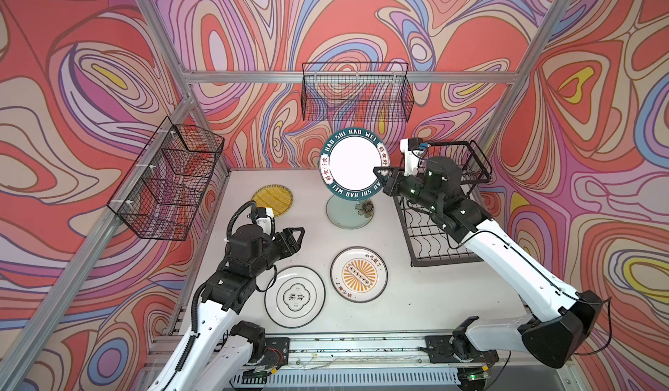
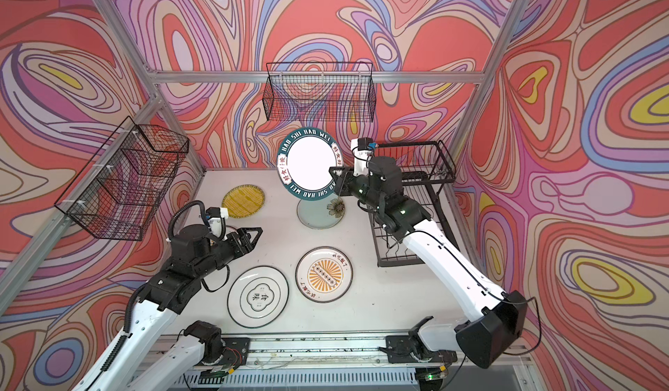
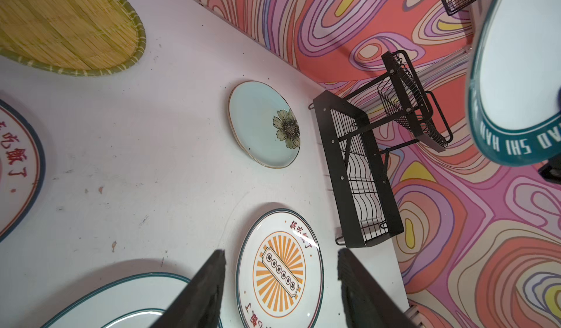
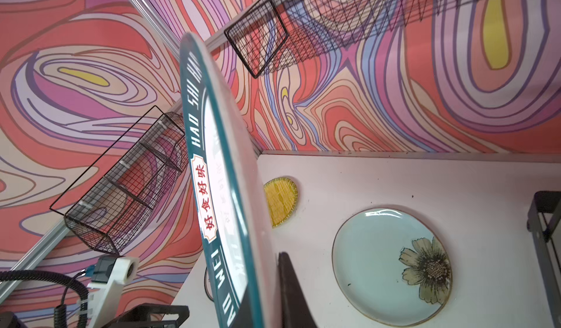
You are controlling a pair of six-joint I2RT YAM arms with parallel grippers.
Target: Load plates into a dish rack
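Observation:
My right gripper (image 1: 382,176) is shut on the rim of a white plate with a dark green lettered border (image 1: 353,162), raised well above the table; the right wrist view shows this plate (image 4: 219,193) nearly edge-on. Off to its left, my left gripper (image 1: 298,239) stands open and empty. On the table lie a pale green plate with a flower (image 3: 263,123), an orange sunburst plate (image 1: 359,274) and a white plate with a dark rim (image 1: 294,296). Another dark-rimmed plate (image 3: 14,164) shows partly in the left wrist view. The black dish rack (image 3: 346,181) stands at the right.
A yellow woven mat (image 1: 272,200) lies at the back left. Wire baskets hang on the left side (image 1: 167,182) and the back rail (image 1: 356,97). The front right of the table is clear. My right arm covers part of the rack from above.

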